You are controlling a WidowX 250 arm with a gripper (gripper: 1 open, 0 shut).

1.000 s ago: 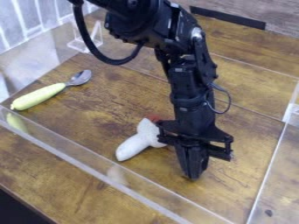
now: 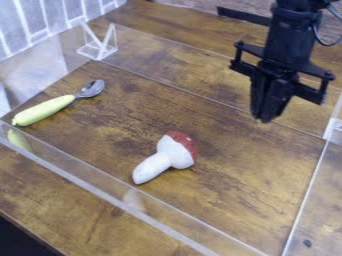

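Note:
A toy mushroom (image 2: 167, 158) with a red cap and white stem lies on the wooden floor of the clear-walled area, left of centre. A silver spoon with a yellow handle (image 2: 43, 110) lies at the left. The black gripper (image 2: 271, 100) hangs raised at the upper right, away from the mushroom. Whether its fingers are open or shut is hard to tell; nothing shows held.
Clear low walls (image 2: 94, 185) bound the area on the wooden table. A small white bracket (image 2: 99, 42) stands at the back left corner. The right of the floor is clear.
The gripper has risen and moved right and back from low beside the mushroom to the upper right. The mushroom and spoon lie as before.

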